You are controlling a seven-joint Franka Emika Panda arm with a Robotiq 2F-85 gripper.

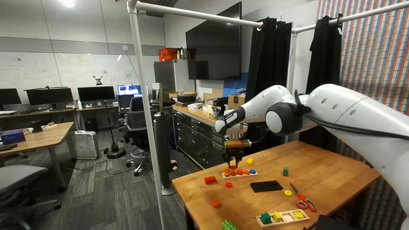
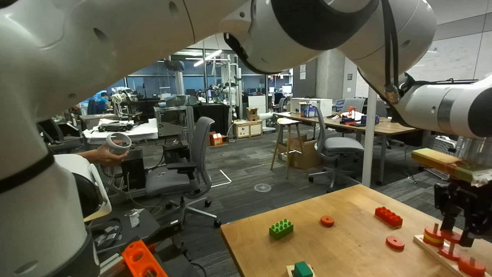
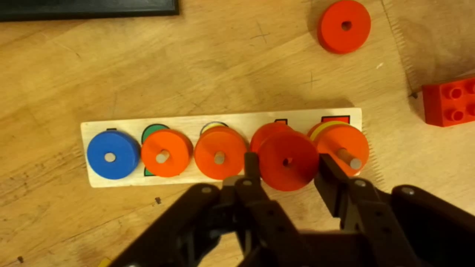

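Observation:
A red ring with a small centre hole is pinched between the fingertips of my gripper, which is shut on it. In the second exterior view, the held ring hangs above the second peg of a pale wooden peg board, and another red ring lies low on that peg. From the wrist, the held ring partly covers this lower one. At the board's end, a stack of red and yellow rings surrounds its peg. Orange-red rings and a blue ring sit on the other pegs.
A loose red ring and a red toy brick lie near the board. Elsewhere on the table are a black tray, scissors, a green brick and a shape board. Bare wood separates them.

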